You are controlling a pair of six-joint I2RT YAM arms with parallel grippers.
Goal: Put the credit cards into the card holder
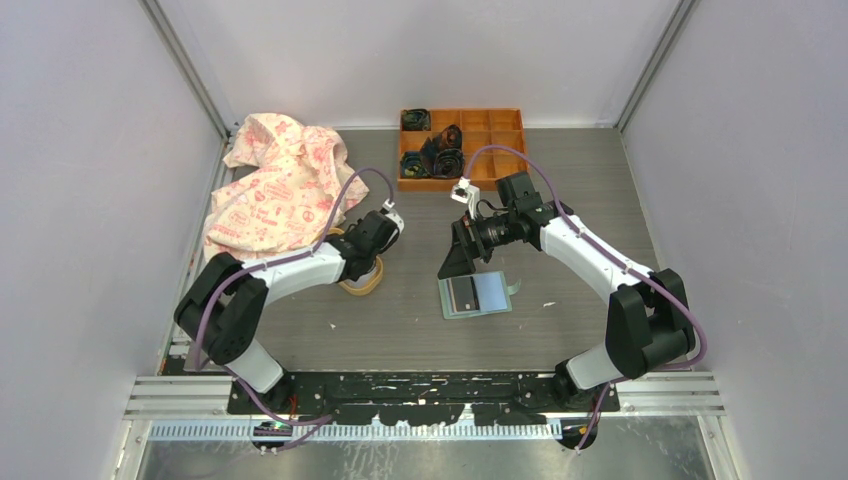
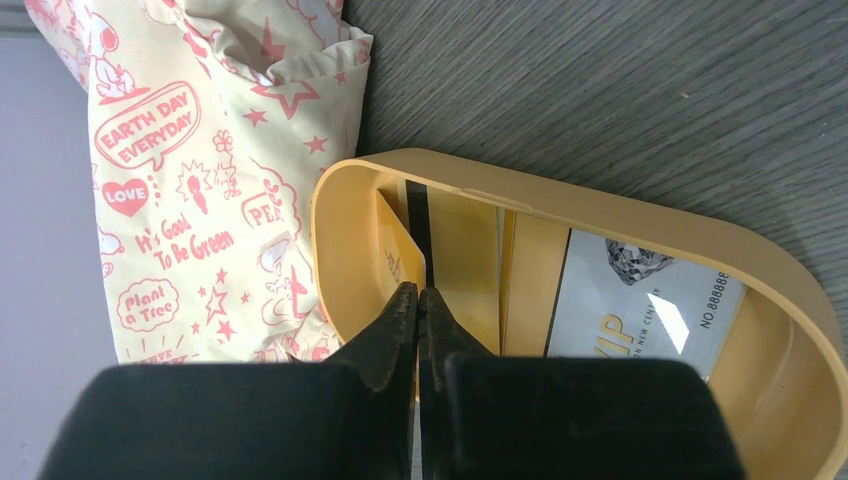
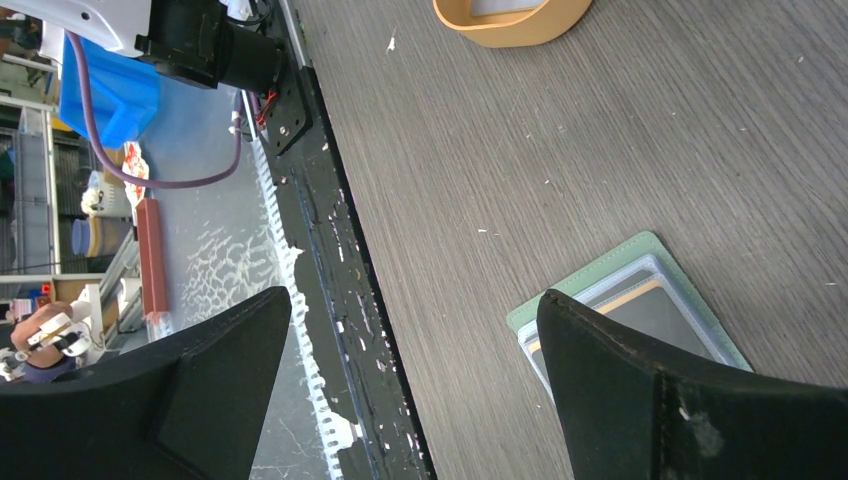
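Note:
In the left wrist view, a tan oval basket holds several cards. One is a silver VIP card lying flat. A tilted yellow card reaches the fingertips of my left gripper, which is shut inside the basket; whether the card's edge is pinched between them cannot be told. The green-edged card holder lies open on the table, a dark card in its left side and a pale blue right side. Above and behind it, my right gripper stands open and empty; its fingers partly cover the holder in the right wrist view.
A patterned cloth is bunched at the left, close against the basket. An orange compartment tray with dark rolled items stands at the back. Bare table lies between basket and holder.

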